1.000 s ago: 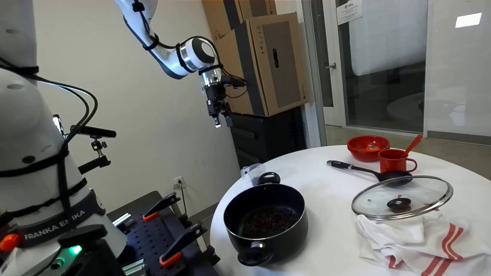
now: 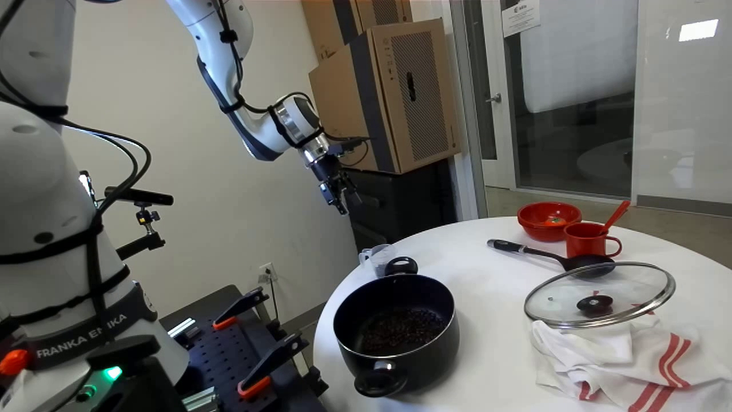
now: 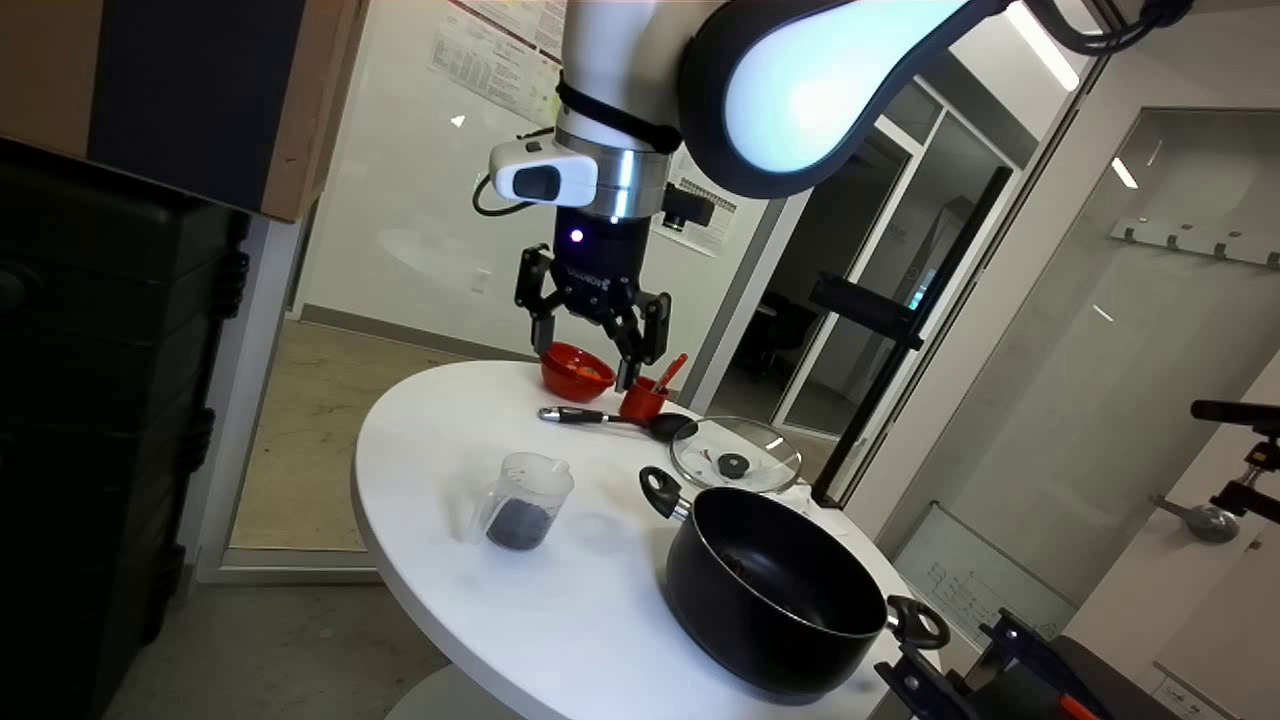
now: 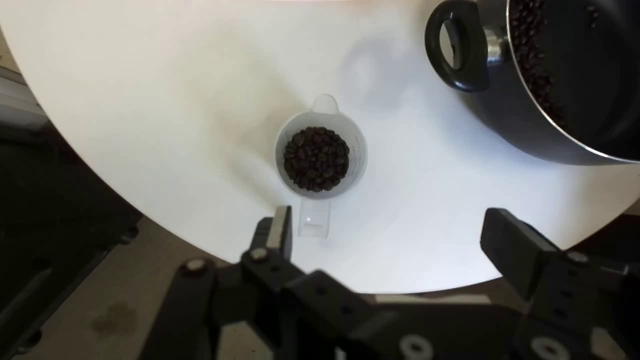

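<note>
A clear plastic measuring cup (image 4: 355, 161) stands upright on the white table, dark beans (image 4: 316, 159) inside it and its handle (image 4: 314, 219) pointing toward the table edge. My gripper is open above the table, its fingers wide apart with nothing between them; the cup's handle lies near the left finger in the wrist view. In the second exterior view the gripper (image 3: 584, 360) hangs well above the cup (image 3: 528, 498). A black two-handled pot (image 2: 425, 350) has more dark beans (image 2: 403, 329) on its bottom.
Toward the far side are a red bowl (image 2: 542, 230), a red mug (image 2: 584, 241) with a red utensil, and a black ladle (image 2: 535, 252). A glass lid (image 2: 559, 309) rests on a striped towel (image 2: 638, 371). Stacked boxes (image 2: 418, 96) stand behind the arm.
The arm has come lower and a little to the right in the first exterior view, and the gripper has tilted. Pot, cup and other table items have stayed put.
</note>
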